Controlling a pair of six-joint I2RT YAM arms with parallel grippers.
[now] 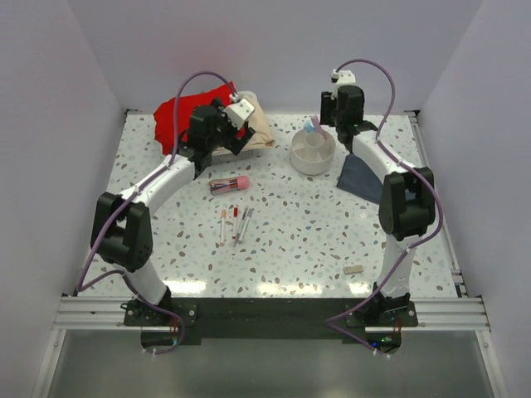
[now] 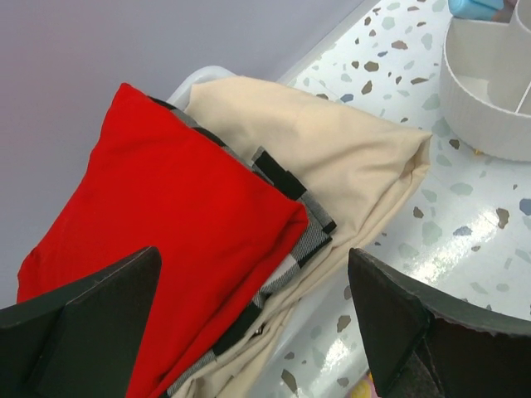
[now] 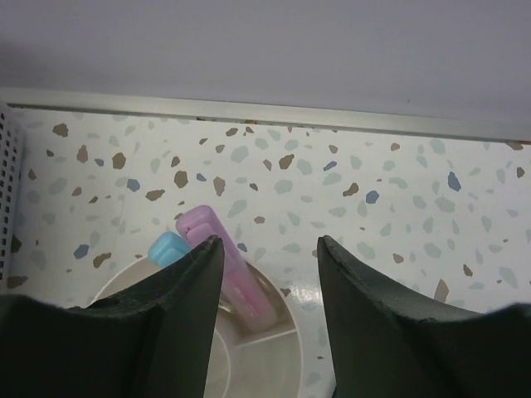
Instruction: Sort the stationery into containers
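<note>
In the right wrist view a pink highlighter [image 3: 224, 264] and a blue one [image 3: 168, 249] lean inside the round white divided organizer [image 1: 311, 169]. My right gripper is part open just behind and right of the pink one, with nothing between its fingers. The left gripper hangs open over folded cloths, a red one [image 2: 191, 224] and a cream one [image 2: 315, 133], that lie over a white basket. On the table are several pens [image 1: 236, 225], a pink-ended clear pencil case [image 1: 229, 185] and an eraser [image 1: 353, 269].
A dark blue cloth [image 1: 360, 179] lies flat right of the organizer, below the right arm. The table's center and front are mostly clear. White walls stand close behind and at both sides.
</note>
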